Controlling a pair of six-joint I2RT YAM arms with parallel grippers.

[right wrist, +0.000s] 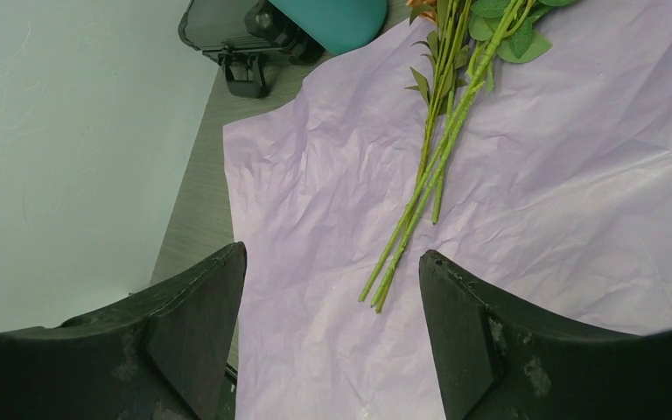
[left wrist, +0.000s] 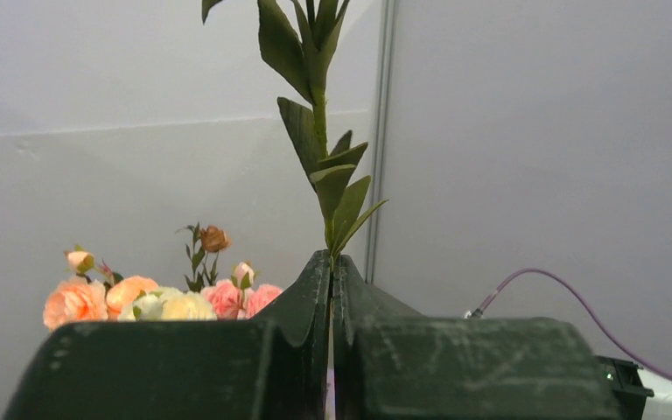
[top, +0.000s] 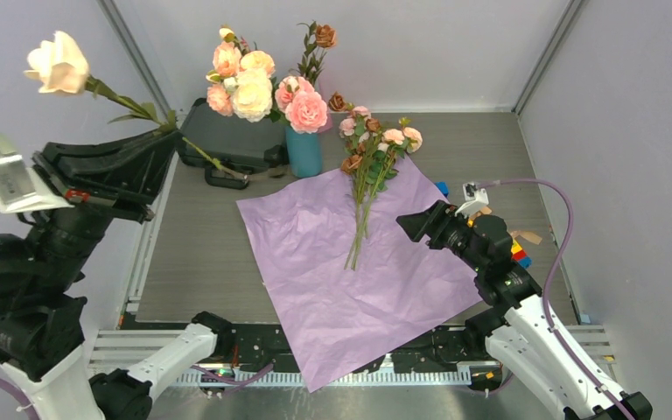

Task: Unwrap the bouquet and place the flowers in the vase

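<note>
My left gripper [top: 173,131] is shut on the thin stem of a cream rose [top: 59,64], high at the left of the top view. The bloom hangs out to the left and the bare stem end points down to the right. In the left wrist view the rose's leaves [left wrist: 322,166] rise above the fingertips. The teal vase [top: 304,154] holds pink, peach and cream flowers plus a brown one. More flowers [top: 369,144] lie on the purple paper, stems toward the front. My right gripper [top: 417,225] stands open to the right of those stems, nothing between its fingers.
Behind and left of the vase lies a black case [top: 227,144]. Purple paper [top: 341,289] covers the table's middle. Coloured blocks [top: 520,252] sit behind the right arm. Walls close in the sides and back.
</note>
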